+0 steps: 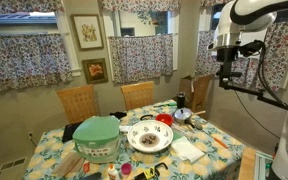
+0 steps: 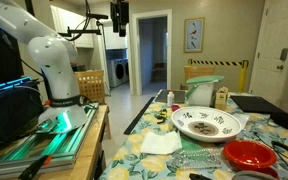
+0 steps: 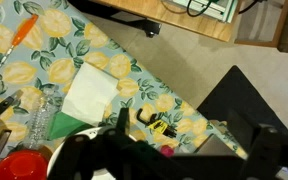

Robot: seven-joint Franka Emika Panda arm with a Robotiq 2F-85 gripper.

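High above the table's edge, my gripper [image 1: 227, 78] hangs empty, well clear of everything on the tablecloth. In the wrist view the dark fingers of the gripper stand wide apart, so it is open. Below lie a large white bowl [image 2: 206, 124] with a patterned centre, a white napkin [image 3: 89, 95] and a red bowl [image 2: 249, 154]. A green container [image 1: 97, 139] stands at the left in exterior view 1. Part of the white bowl is hidden behind the gripper in the wrist view.
An orange-handled utensil [image 3: 25, 32] lies near the table's edge. A black-and-yellow tool [image 3: 159, 125] rests near the napkin. A clear plastic item [image 2: 194, 158] lies beside the red bowl. Chairs [image 1: 80, 103] stand behind the table. The air around the gripper is free.
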